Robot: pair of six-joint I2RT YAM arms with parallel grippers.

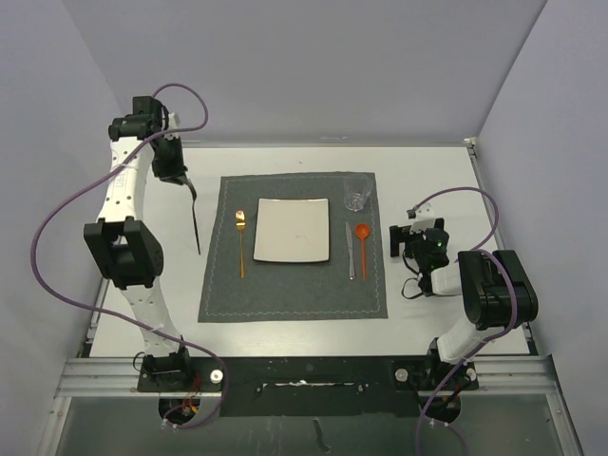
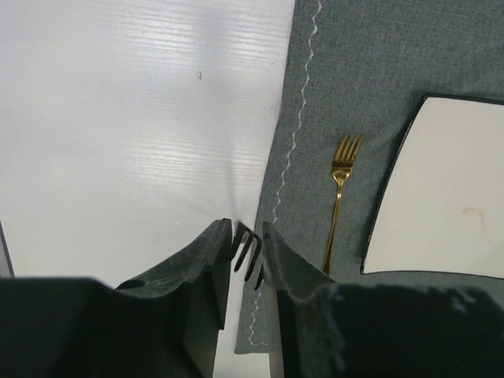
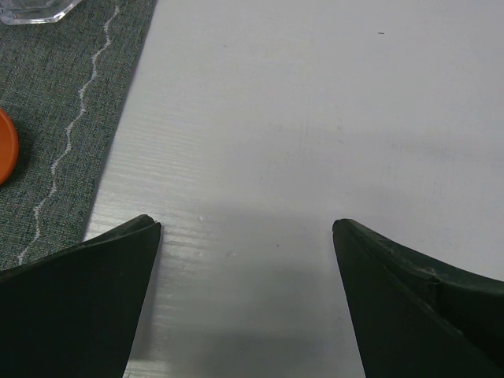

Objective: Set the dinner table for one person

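My left gripper (image 1: 180, 179) is over the white table left of the mat, with a long thin dark utensil (image 1: 196, 218) at its fingers, moving along with it; its end shows as dark prongs in the left wrist view. A gold fork (image 1: 241, 247) (image 2: 337, 197), square white plate (image 1: 292, 231) (image 2: 437, 189), knife (image 1: 350, 252), orange spoon (image 1: 363, 252) (image 3: 4, 146) and clear glass (image 1: 357, 194) lie or stand on the grey mat (image 1: 290, 299). My right gripper (image 1: 401, 241) stands open and empty just right of the mat.
White table (image 1: 427, 171) is bare behind the right arm and along the front of the mat. Grey walls border the back and both sides.
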